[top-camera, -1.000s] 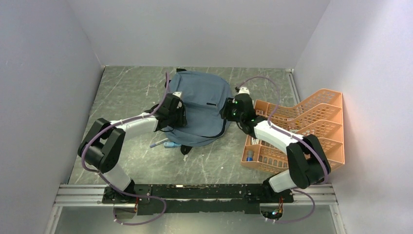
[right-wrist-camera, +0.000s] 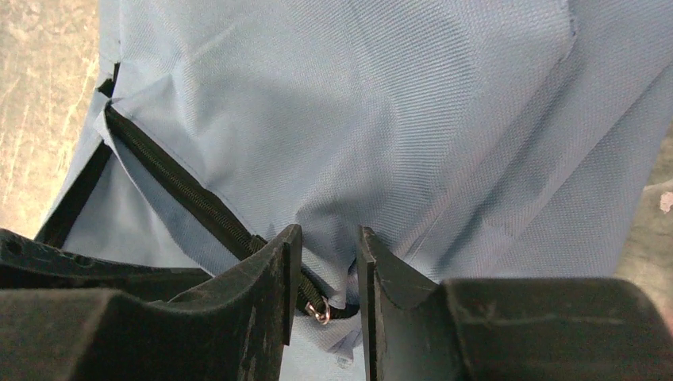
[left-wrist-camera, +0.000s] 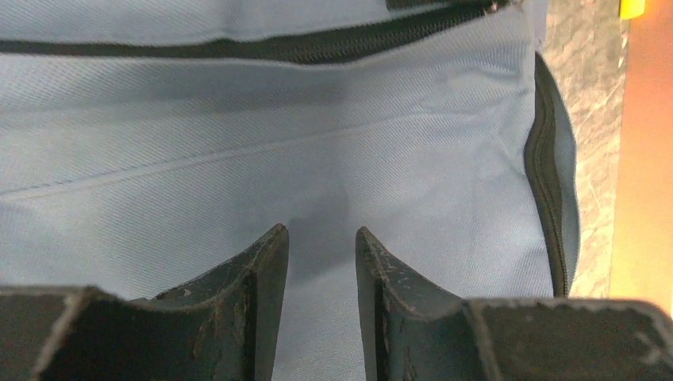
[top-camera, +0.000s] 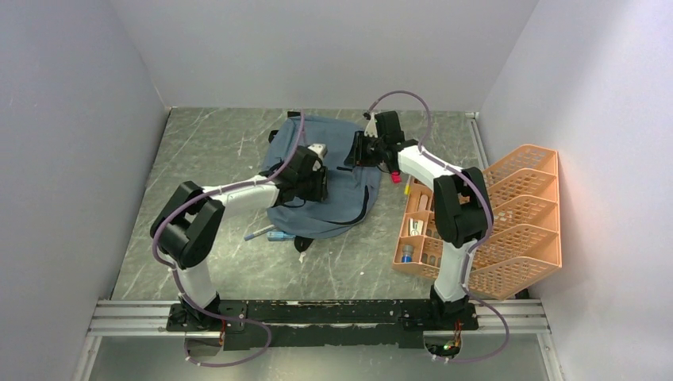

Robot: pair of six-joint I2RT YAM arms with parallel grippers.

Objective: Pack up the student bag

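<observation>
The blue-grey bag (top-camera: 337, 226) lies flat mid-table, with dark zipper lines along its front and right side. Over its middle hangs my left gripper (top-camera: 319, 186); in the left wrist view its fingers (left-wrist-camera: 270, 266) stand apart above plain fabric and a zipper (left-wrist-camera: 333, 51), holding nothing. My right gripper (top-camera: 355, 151) is over the bag's upper right. In the right wrist view a zipper strip (right-wrist-camera: 186, 186) with a small metal pull (right-wrist-camera: 319, 312) runs below its parted fingers (right-wrist-camera: 290, 262). No fabric appears gripped there.
An orange organizer (top-camera: 520, 202) stands at the right, holding a white item (top-camera: 415, 228) and a blue bottle (top-camera: 407, 253). A pen (top-camera: 259, 233) and a light-blue item (top-camera: 279, 236) lie by the bag's lower left. Left of the bag the table is clear.
My left gripper moved to the right over the bag's middle. My right gripper moved away from the base and slightly left. The bag looks largely unmoved.
</observation>
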